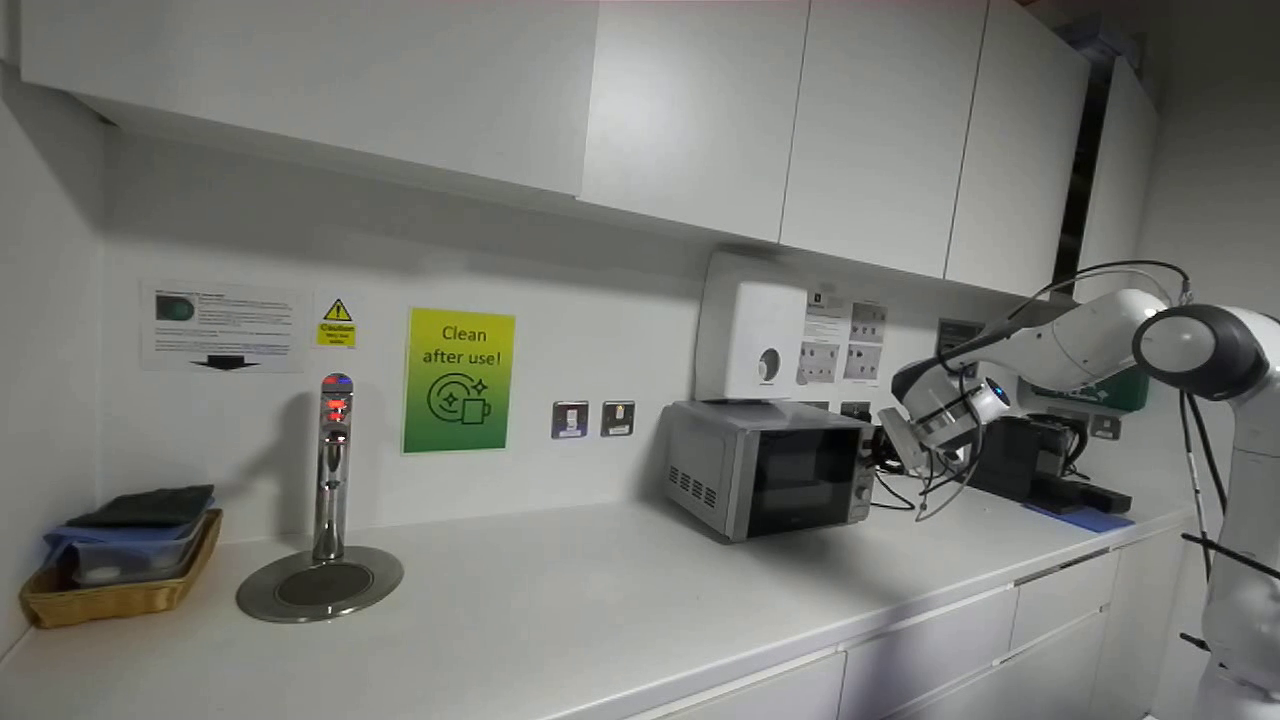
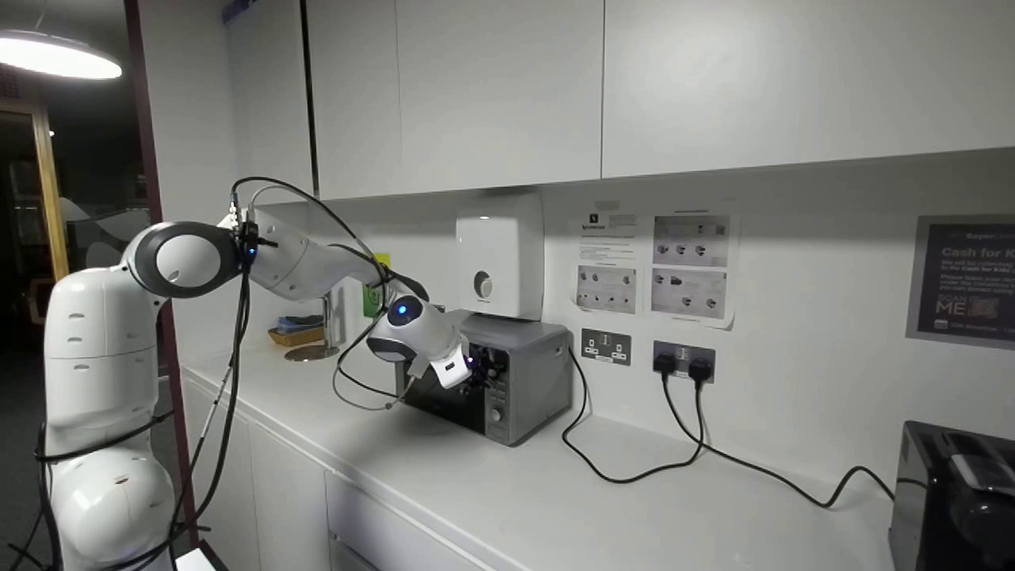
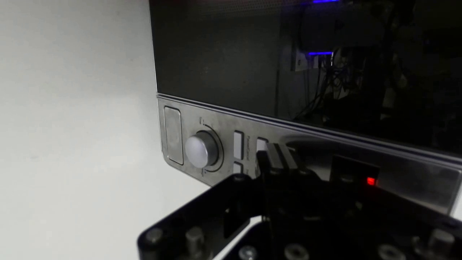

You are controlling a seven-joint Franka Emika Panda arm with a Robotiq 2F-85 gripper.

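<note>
A grey microwave (image 1: 740, 413) with a dark glass door (image 3: 216, 56) sits against the wall, its door closed. Its control panel carries a round knob (image 3: 201, 149), a few pale buttons (image 3: 238, 145) and a display (image 3: 353, 169) with a red light. My gripper is shut, with nothing showing between its fingers. Its fingertips overlap the button area of the panel, between the knob and the display; whether they touch is hard to tell. In the second exterior view the gripper (image 2: 488, 363) is at the microwave's front, partly hidden by the arm.
A paper dispenser (image 1: 751, 324) hangs above the microwave. Black cables (image 2: 618, 479) run along the counter towards a dark appliance (image 2: 951, 514). Left of the microwave the counter (image 1: 540, 600) is clear up to a tap (image 1: 330, 468) and a wicker basket (image 1: 120, 602).
</note>
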